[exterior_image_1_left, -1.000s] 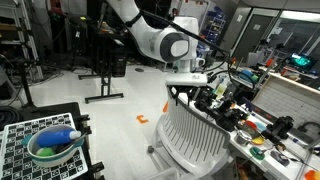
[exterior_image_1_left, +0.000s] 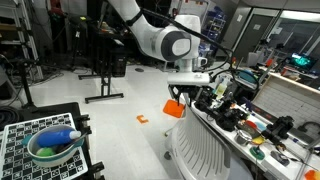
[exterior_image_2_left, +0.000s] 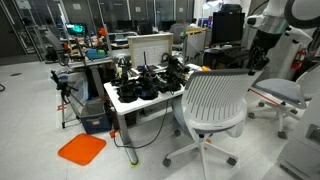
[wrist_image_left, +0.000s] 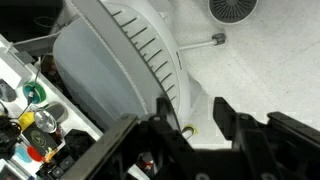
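Observation:
My gripper is part open, with floor visible in the gap between its fingers. In the wrist view the top rim of a light grey slatted chair back (wrist_image_left: 130, 55) runs diagonally down to the left finger, beside or touching it; I cannot tell which. In exterior view 1 the gripper (exterior_image_1_left: 182, 98) is at the upper left end of the chair back (exterior_image_1_left: 197, 150). From the other side, the chair (exterior_image_2_left: 215, 100) stands upright on its wheeled base, the arm (exterior_image_2_left: 280, 32) reaching toward its right top corner; the fingertips are too small to read there.
A cluttered workbench (exterior_image_1_left: 285, 160) stands behind the chair. A bin with coloured items (exterior_image_1_left: 52, 142) is at front left. An orange mat lies on the floor, at left. Another chair (exterior_image_2_left: 285, 92) stands at right. Floor left of the chair is open.
The chair back has turned and its left edge has shifted right, uncovering more of the orange mat and floor. The arm has barely moved.

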